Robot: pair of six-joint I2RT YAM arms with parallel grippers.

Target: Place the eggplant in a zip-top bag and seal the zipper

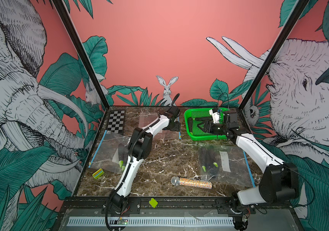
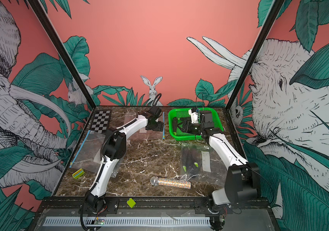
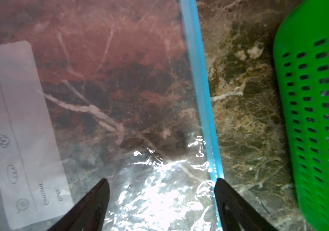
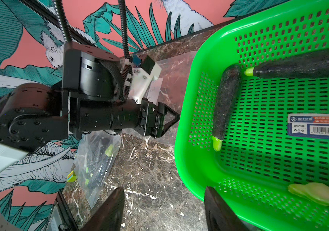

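Observation:
My left gripper hangs open, empty, over the blue-edged end of the middle zip bag [image 3: 133,96], with a paper label on it, beside the green basket. My right gripper is open over the left part of the basket [image 4: 187,154]. In the right wrist view the basket holds dark eggplants [image 4: 226,104], one lying upright along the left wall and two others to its right. Two more bags lie on the table, one at left [image 1: 106,150] and one at right [image 1: 235,165], each with eggplants inside.
A microphone-like sparkly cylinder [image 1: 191,182] lies front centre. A small striped block [image 1: 98,173] is at front left, a checkered board [image 1: 115,121] at back left. Bare marble shows in the centre.

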